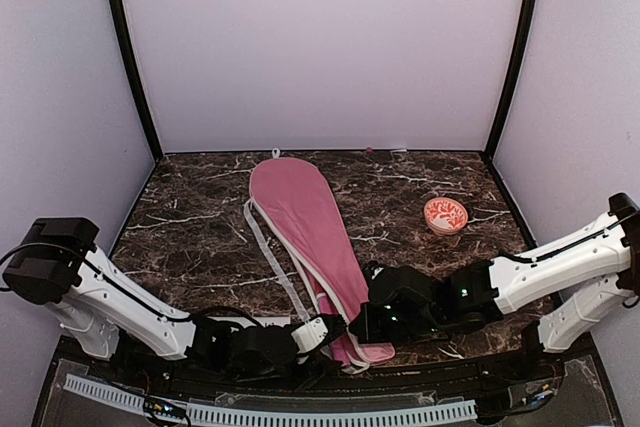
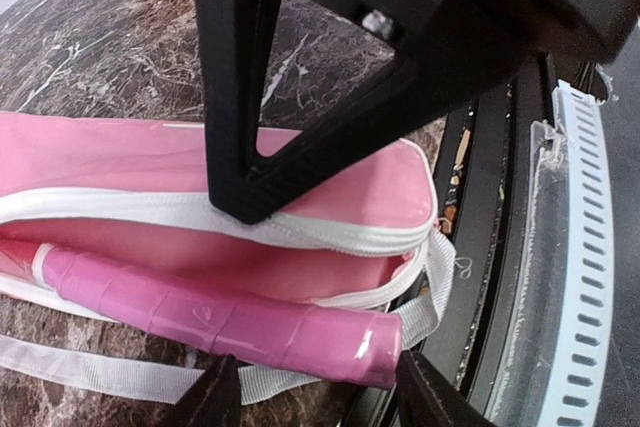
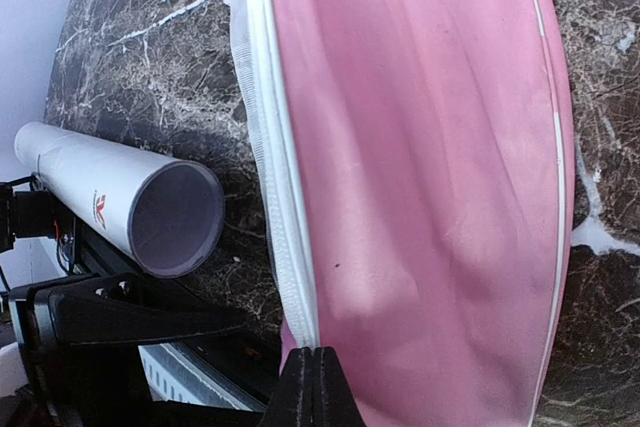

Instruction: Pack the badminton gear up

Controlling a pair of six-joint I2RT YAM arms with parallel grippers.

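Note:
A pink racket bag (image 1: 295, 207) lies lengthwise on the dark marbled table, its white-zipped side gaping near the front. The racket's pink wrapped grip (image 2: 230, 322) lies along that opening, its butt end sticking out. My left gripper is part open, with its fingertips at the butt end, one to each side in its wrist view; contact cannot be made out. My right gripper is shut on the white zip edge (image 3: 285, 207) of the bag, above the grip. Most of the racket is hidden inside the bag.
A white tube (image 3: 100, 187) with an open end lies left of the bag, mostly hidden under my left arm from above. A red-and-white bowl (image 1: 445, 215) stands at the right. The table's far left is clear.

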